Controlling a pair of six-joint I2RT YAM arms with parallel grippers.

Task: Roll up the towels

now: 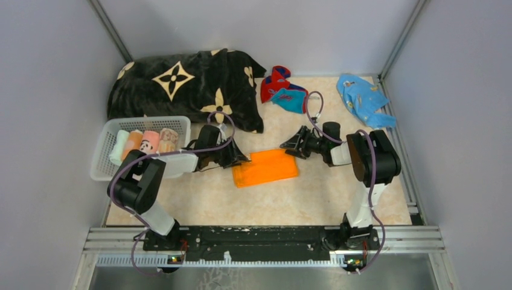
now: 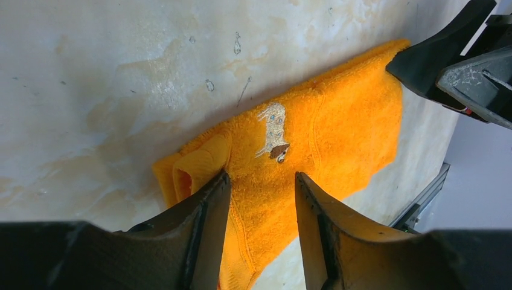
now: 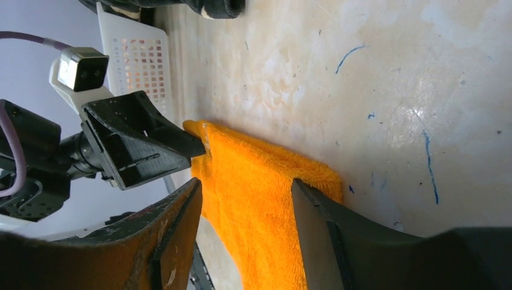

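Observation:
An orange towel (image 1: 267, 169), folded into a flat rectangle, lies in the middle of the table. My left gripper is over its left end. The fingers stand part open, the towel showing between and beneath them, and a loose folded flap rises by one finger. At the towel's back right corner is my right gripper, open, with the folded edge running between its fingers. Neither grips the cloth visibly. A small pale animal patch (image 2: 275, 130) marks the towel near its left end.
A white basket (image 1: 186, 130) with several rolled towels stands at the left, below a dark patterned blanket (image 1: 181, 84). At the back lie a red and teal cloth (image 1: 290, 96) and a blue cloth (image 1: 364, 99). Bare table lies in front of the orange towel.

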